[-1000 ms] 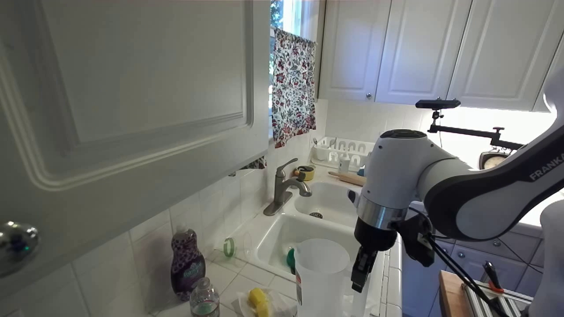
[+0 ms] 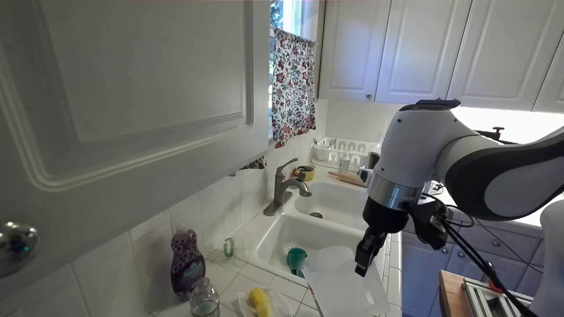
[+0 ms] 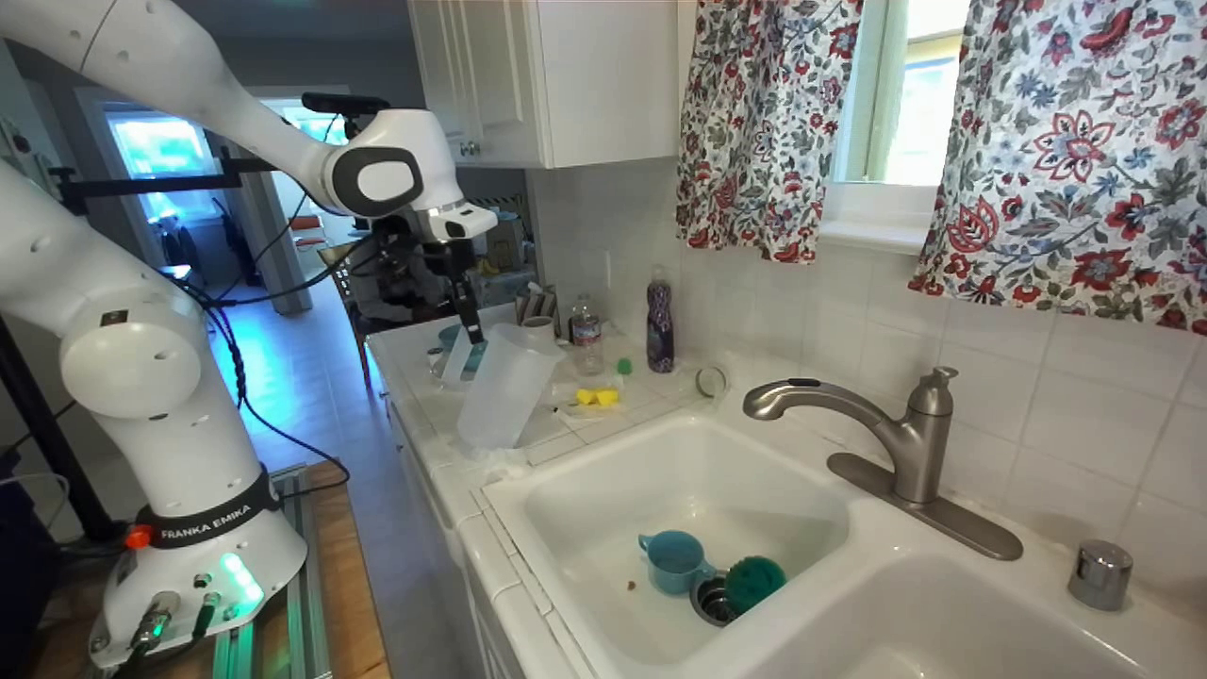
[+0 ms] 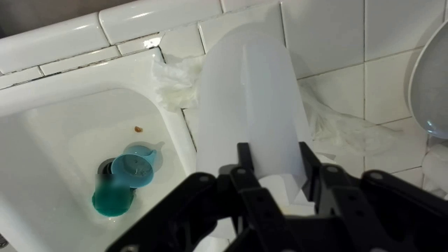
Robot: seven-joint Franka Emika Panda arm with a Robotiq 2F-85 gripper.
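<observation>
A translucent white pitcher (image 3: 509, 385) hangs tilted over the counter corner beside the sink. My gripper (image 3: 472, 330) is shut on its handle. In the wrist view the pitcher's body (image 4: 247, 100) stretches away from my gripper, and part of the handle shows between the fingers. From the first exterior view, the pitcher (image 2: 338, 282) leans beside the gripper (image 2: 361, 268). What is inside it cannot be seen.
The near sink basin (image 3: 566, 509) holds a blue cup (image 3: 675, 560) and a green scrubber (image 3: 753, 583) by the drain. On the counter are a purple soap bottle (image 3: 659, 322), a clear bottle (image 3: 586, 338) and a yellow sponge (image 3: 597, 396). The faucet (image 3: 871, 430) stands behind the basins.
The pitcher has gone from nearly upright to clearly tilted. The arm's wrist has risen and shifted right in the first exterior view, with the gripper turned along with it.
</observation>
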